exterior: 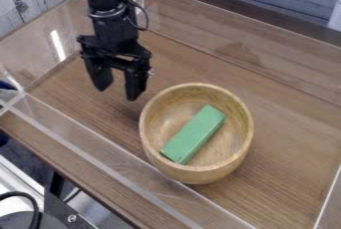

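My black gripper point(116, 78) hangs over the wooden table at the upper left, open, its fingers pointing down, apart from the bowl. A round light wooden bowl point(229, 158) stands at the lower right with a green rectangular block point(194, 131) lying diagonally inside it.
The wooden table point(286, 74) is clear at the upper right and between gripper and left edge. Clear plastic edging runs along the lower left, with dark cables at the bottom left corner. A pale wall or panel is at the top left.
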